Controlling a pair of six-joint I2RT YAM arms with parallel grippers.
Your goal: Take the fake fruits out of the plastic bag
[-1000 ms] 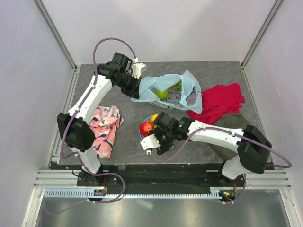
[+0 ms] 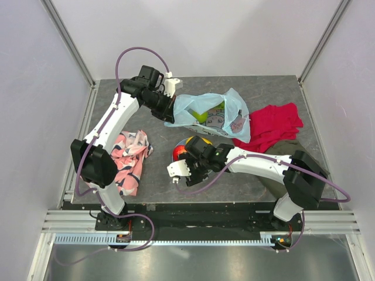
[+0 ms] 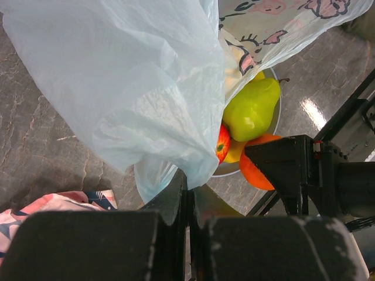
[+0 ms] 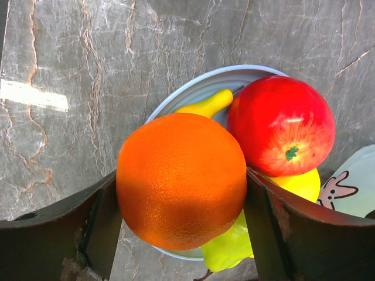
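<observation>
My left gripper is shut on the edge of the translucent plastic bag [image 3: 117, 70], holding it up. A green fruit [image 2: 199, 116] shows inside the bag in the top view. My right gripper is over a bowl [image 4: 220, 73], with an orange [image 4: 179, 172] between its fingers; whether it grips firmly cannot be told. The bowl holds a red apple [image 4: 281, 117], a green pear [image 3: 252, 108] and yellow fruits [image 4: 205, 104].
A pink striped cloth [image 2: 129, 158] lies at the left. A red cloth [image 2: 275, 123] and an olive cloth [image 2: 272, 187] lie at the right. Bare table surrounds the bowl and lies behind the bag.
My right gripper has moved left over the bowl compared with a second ago. The left arm and bag have not visibly moved.
</observation>
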